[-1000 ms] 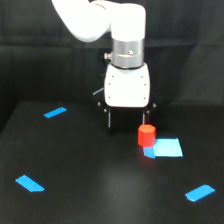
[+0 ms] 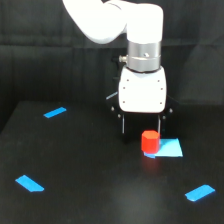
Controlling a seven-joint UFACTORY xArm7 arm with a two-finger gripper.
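A small red block stands on the black table, at the left edge of a light-blue square. My white gripper hangs just behind and above the block, pointing down. Its two thin dark fingers are spread apart, so it is open. The block appears below the right half of that gap, near the right finger. Dark fingers against the dark background make it hard to tell whether either touches the block.
Blue tape strips lie flat on the table: one at the back left, one at the front left and one at the front right. The table's left and front areas are otherwise clear.
My gripper has moved to the right and slightly lower in the view. The red block has shifted a little toward the front and right, covering more of the blue square's left edge.
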